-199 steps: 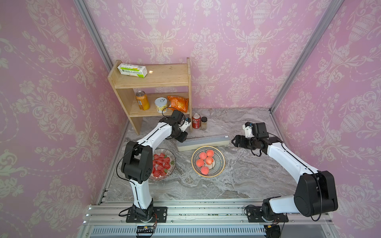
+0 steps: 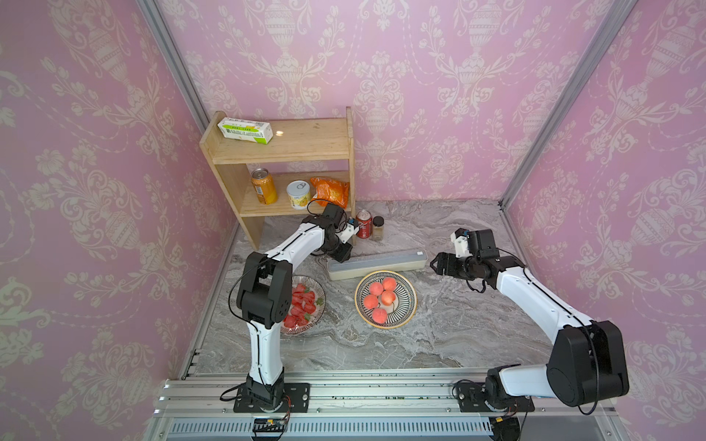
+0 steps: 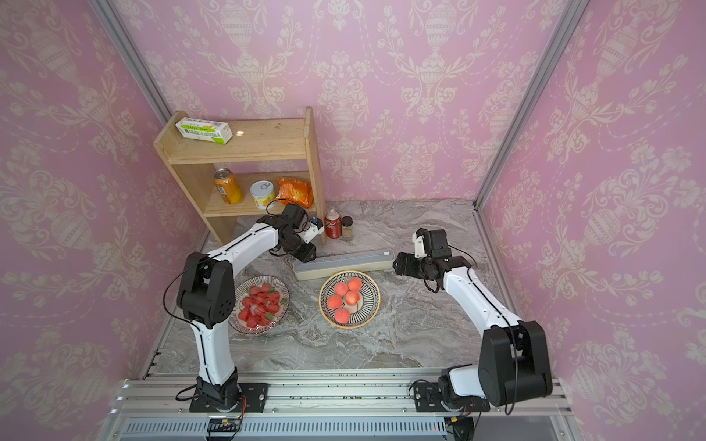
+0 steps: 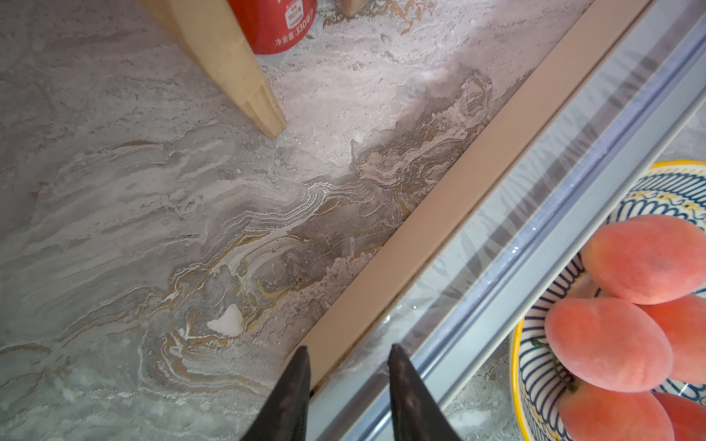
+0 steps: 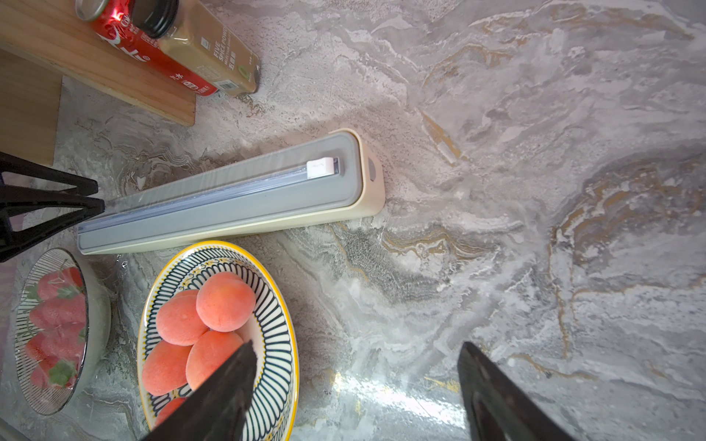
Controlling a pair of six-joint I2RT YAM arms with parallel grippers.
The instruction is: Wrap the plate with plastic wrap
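A long cream-and-grey plastic wrap dispenser (image 5: pixel 242 191) lies across the table behind a patterned plate (image 2: pixel 386 323) of peaches. A clear bowl (image 3: pixel 259 305) of strawberries sits to its left. My left gripper is low over the dispenser's left end, fingers part open either side of the clear film strip along its top; whether they touch it I cannot tell. My right gripper stands open beyond the dispenser's right end, nothing between its fingers.
A wooden shelf (image 2: pixel 279 150) with cans, a box and an orange bag stands at back left. A red can (image 2: pixel 364 224) and spice jar (image 2: pixel 378 229) stand by its right leg. The right side of the table is clear.
My left gripper has moved slightly right and down toward the dispenser's left end. My right arm has shifted slightly toward the front.
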